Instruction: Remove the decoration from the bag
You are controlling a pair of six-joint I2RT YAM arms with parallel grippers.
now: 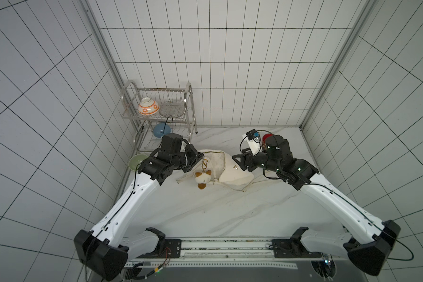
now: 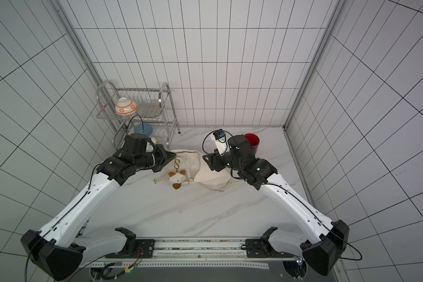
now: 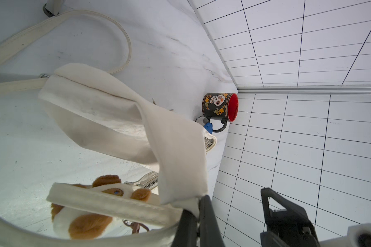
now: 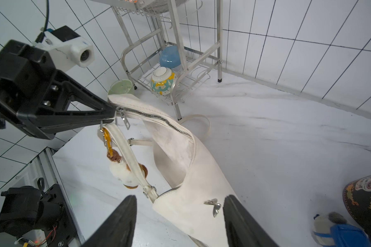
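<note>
My left gripper (image 1: 199, 158) is shut on the upper corner of a cream bag (image 4: 206, 177), by the zipper end and a strap. From there the bag hangs slack, its mouth partly open, its lower part at or near the tabletop. The decoration, a white-and-brown plush animal (image 4: 125, 173), dangles just below the left fingertips on a gold clasp (image 4: 107, 138), close to the strap; exactly where the clasp attaches is hard to see. In the left wrist view, the strap partly covers the plush (image 3: 90, 226). My right gripper stands open and empty, right of the bag.
At the back left stands a metal dish rack (image 1: 192, 112) with bowls. A dark mug (image 3: 214, 105) with a red inside sits toward the back right, a small toy (image 4: 340, 230) beside it. The front tabletop is clear.
</note>
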